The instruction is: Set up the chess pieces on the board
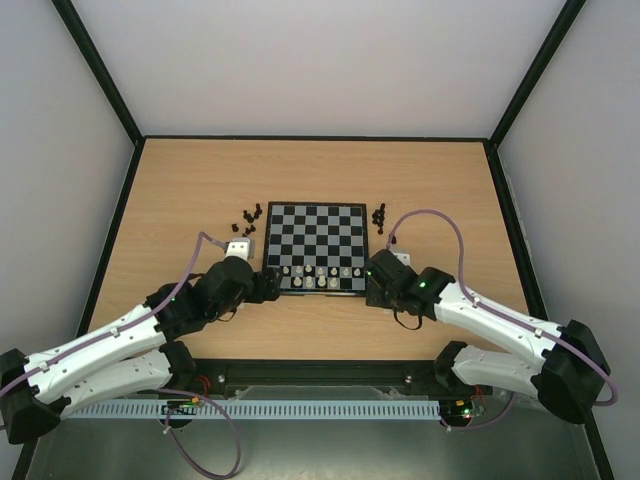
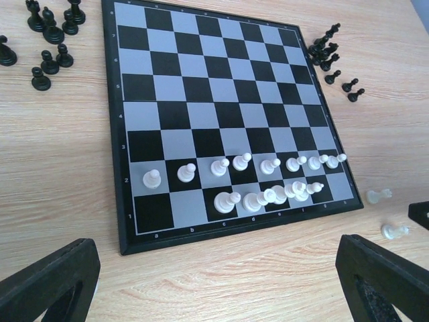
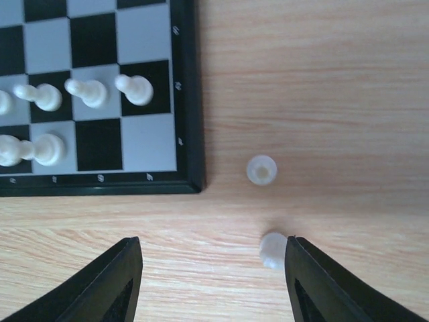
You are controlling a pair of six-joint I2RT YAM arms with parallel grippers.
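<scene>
The chessboard [image 1: 316, 232] lies mid-table, with white pieces [image 2: 186, 172] standing in its near two rows. Black pieces [image 2: 41, 78] sit in groups left and right of it. My left gripper is open above the table before the board's near edge, holding nothing. My right gripper is above the table by the board's near right corner, its fingers apart with nothing seen between them. A white piece [image 3: 261, 170] stands right of that corner; another [image 3: 272, 249] is beside the right finger, partly hidden by it.
The wooden table [image 1: 200, 180] is clear behind the board and along much of its front. Dark frame edges and walls bound the workspace. The right gripper's finger shows at the right edge of the left wrist view.
</scene>
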